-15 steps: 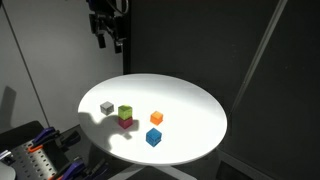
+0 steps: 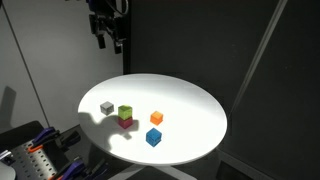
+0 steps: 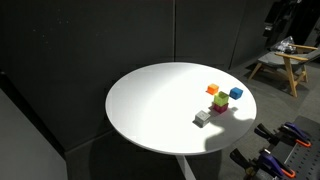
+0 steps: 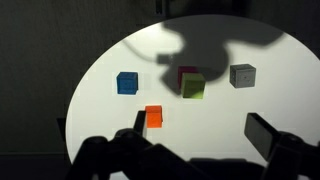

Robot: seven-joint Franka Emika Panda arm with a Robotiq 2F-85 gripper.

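Observation:
On the white table a green block (image 2: 125, 112) rests on top of a red block (image 2: 126, 123). A grey block (image 2: 107, 107) lies to their left, an orange block (image 2: 157, 118) to their right, and a blue block (image 2: 154, 137) near the front edge, in exterior view 1. High above the tabletop hangs my gripper (image 2: 109, 46), well clear of every block. Its two dark fingers stand wide apart in the wrist view, where the orange block (image 4: 154, 116) shows beside the left finger (image 4: 138, 122). Nothing is held between them.
The round white table (image 3: 150, 105) has a large bare area away from the blocks. A wooden chair (image 3: 290, 70) stands off to the right in exterior view 2. Dark curtains hang behind the table (image 2: 200, 90).

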